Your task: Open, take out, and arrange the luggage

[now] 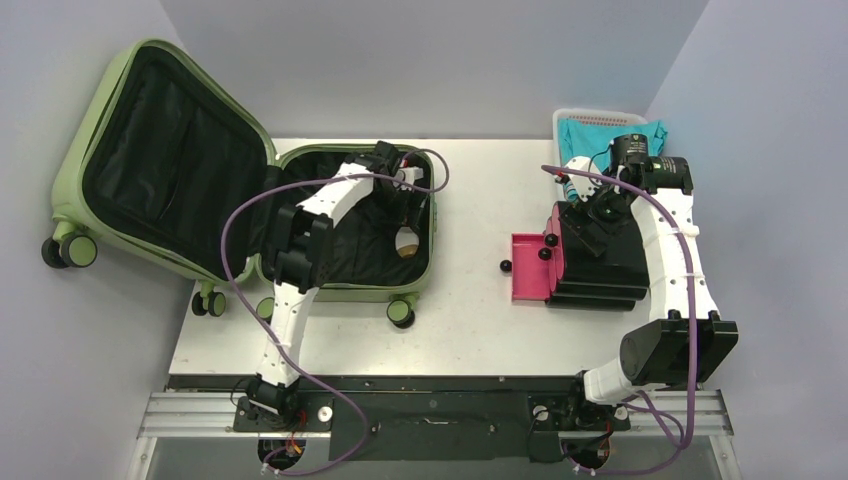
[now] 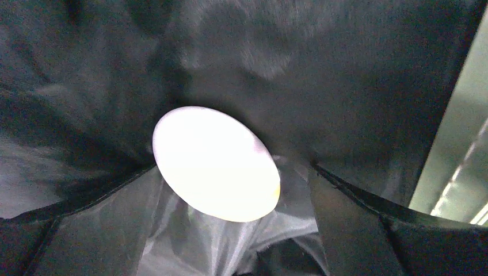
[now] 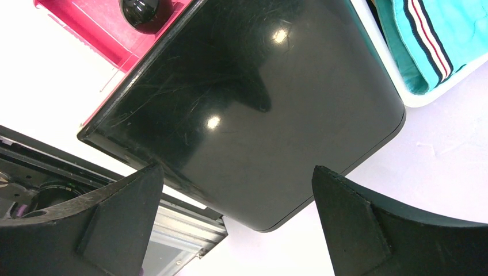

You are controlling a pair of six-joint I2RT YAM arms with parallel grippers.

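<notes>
The green suitcase (image 1: 368,293) lies open at the left, its lid leaning left. Inside it, my left gripper (image 1: 405,210) is open above a white oval object (image 1: 406,241) with a tan end. In the left wrist view the oval (image 2: 216,164) lies on the dark lining, between and beyond the open fingers. My right gripper (image 1: 585,225) hangs open over a black box with pink drawers (image 3: 247,115) at the right, nothing between its fingers.
One pink drawer (image 1: 530,250) is pulled out, with black knobs beside it. A white basket with cyan cloth (image 1: 610,135) stands behind the box. The table middle is clear.
</notes>
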